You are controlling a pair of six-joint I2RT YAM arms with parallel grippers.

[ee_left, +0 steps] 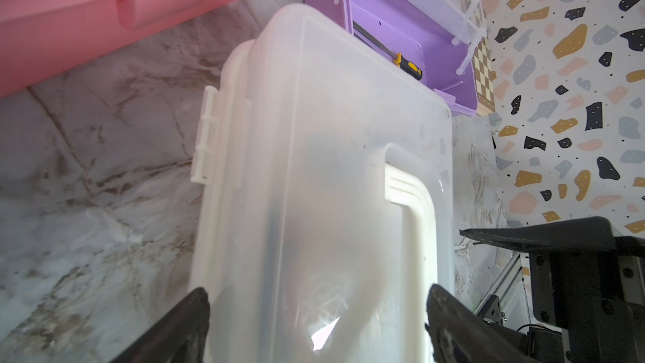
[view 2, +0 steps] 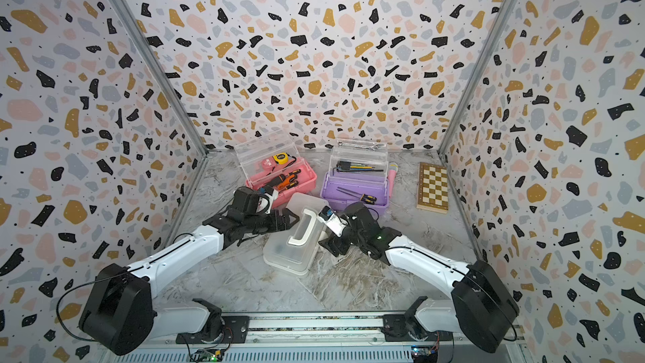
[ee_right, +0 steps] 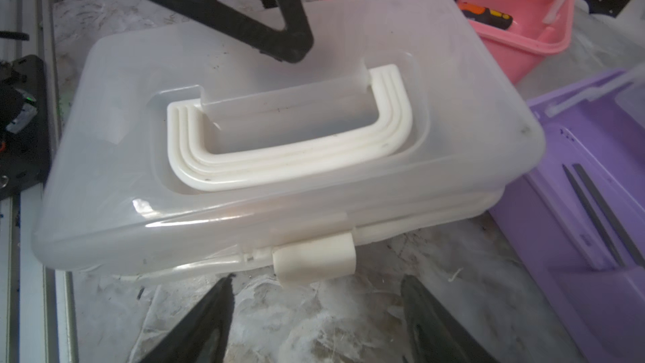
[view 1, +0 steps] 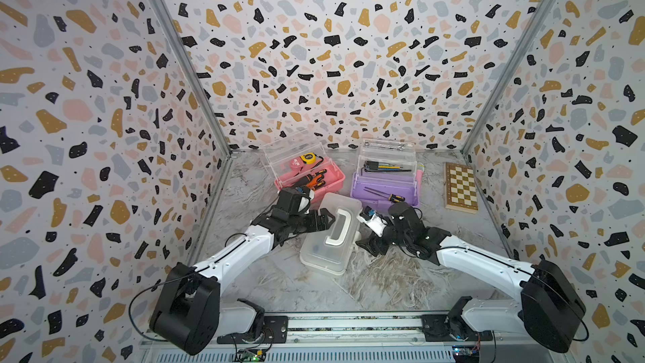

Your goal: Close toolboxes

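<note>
A white toolbox with a clear lid (view 1: pixel 322 248) lies at the front middle, its lid down over its base and its white handle (ee_right: pixel 289 161) folded flat. The latch (ee_right: pixel 315 258) hangs at its right edge. My right gripper faces that latch, fingers apart on either side below it, holding nothing. My left gripper stands open over the lid's other side, nothing gripped. Behind are a pink toolbox (view 1: pixel 332 185) and a purple toolbox (view 1: pixel 359 200), both with their clear lids raised.
Pliers (view 1: pixel 315 180) and a tape measure (view 1: pixel 307 158) lie in the pink box, a screwdriver (view 1: pixel 386 195) in the purple one. A chessboard (view 1: pixel 461 188) rests at the right. Bare marble table (view 1: pixel 389 289) shows in front.
</note>
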